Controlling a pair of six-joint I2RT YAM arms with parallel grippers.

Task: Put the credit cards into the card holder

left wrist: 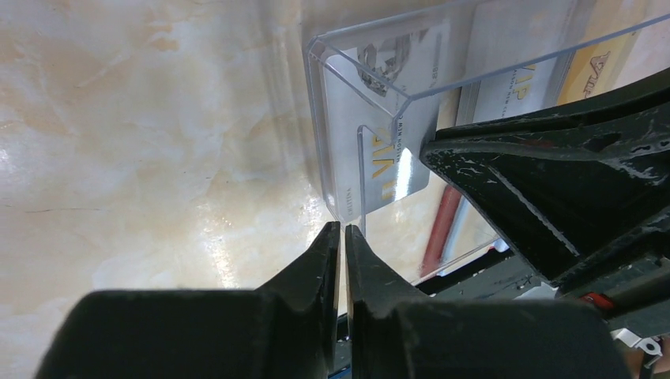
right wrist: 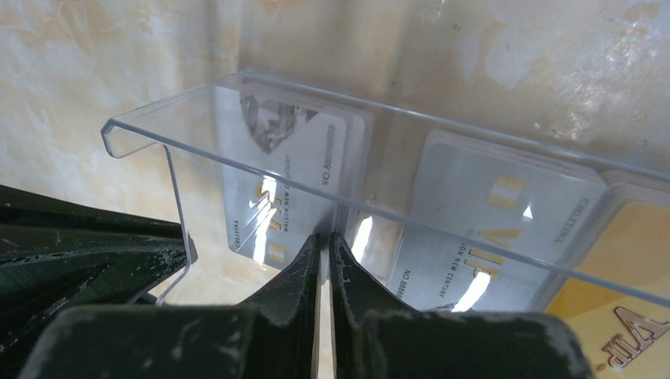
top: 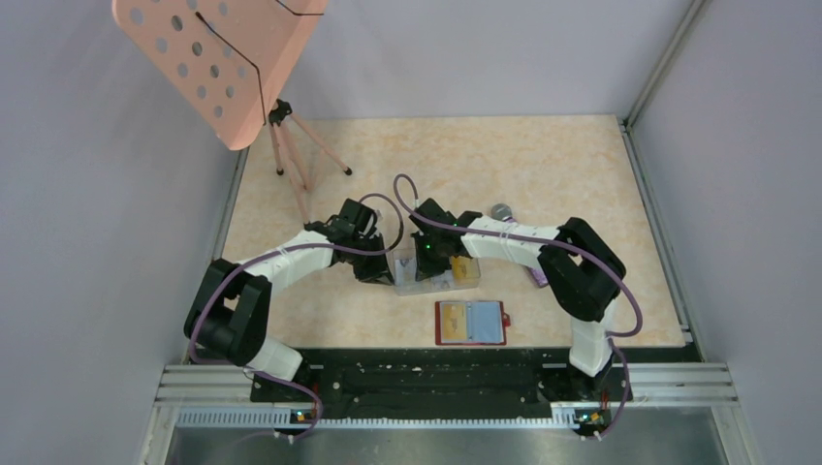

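Note:
A clear acrylic tray (left wrist: 482, 24) holds stacks of silver credit cards (right wrist: 280, 181), more silver cards (right wrist: 490, 197) and gold cards (right wrist: 616, 292). My right gripper has its fingertips nearly together over the lower edge of the leftmost silver stack; whether it grips a card is unclear. My left gripper is just outside the tray's left end, fingertips nearly together. In the top view the red card holder (top: 506, 320), with a gold and a blue section, lies in front of the tray.
A purple object (top: 538, 278) and a grey disc (top: 501, 210) lie partly behind the right arm. A pink tripod stand (top: 291, 155) stands back left. Open tabletop lies at the back.

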